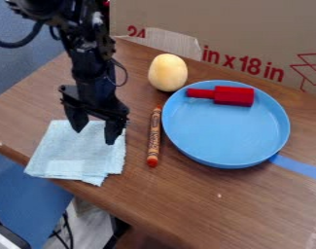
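Observation:
My black gripper point(95, 124) hangs low over the right part of a pale blue cloth point(69, 156), its fingers pointing down near the cloth's upper edge; whether they touch it, and whether they are open or shut, is hard to tell. To the right lie an orange crayon-like stick point(154, 138) and a blue plate point(226, 146) with a red brush-like object point(229, 95) on it.
A yellow egg-shaped object point(168, 73) stands behind the stick. A cardboard box point(251, 39) closes off the back. The wooden table point(212, 204) is clear at the front right; its near left edge runs below the cloth.

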